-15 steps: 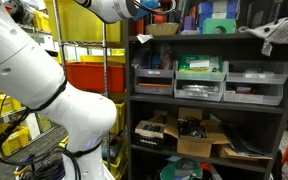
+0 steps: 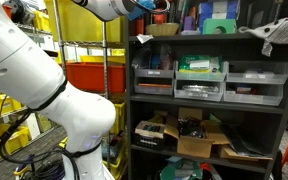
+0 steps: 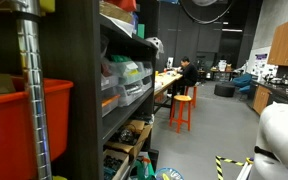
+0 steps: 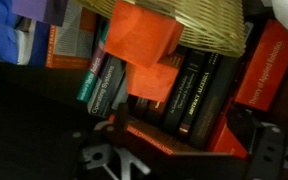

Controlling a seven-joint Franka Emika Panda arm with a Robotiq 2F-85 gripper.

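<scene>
In the wrist view my gripper is open, its dark fingers point(image 4: 106, 152) wide apart at the lower left and right, with nothing gripped. Beyond the gap, an orange-red block-like object point(image 4: 139, 35) lies at the rim of a woven basket point(image 4: 212, 22). A second orange face point(image 4: 152, 78) shows just below it; whether both belong to one object I cannot tell. Behind them a row of dark-spined books point(image 4: 194, 92) stands, with a red book point(image 4: 269, 65) to the right. In exterior view 1 the arm point(image 2: 89, 20) reaches across the top towards the upper shelf; the fingertips are not clear there.
Below the upper shelf, clear plastic bins point(image 2: 199, 67) fill a dark shelving unit point(image 2: 209, 115). An open cardboard box point(image 2: 191, 130) sits lower down. Yellow bins point(image 2: 84, 25) stand on a rack at left. Open floor point(image 3: 199, 145) lies beside the shelves; a person point(image 3: 188, 75) sits far back.
</scene>
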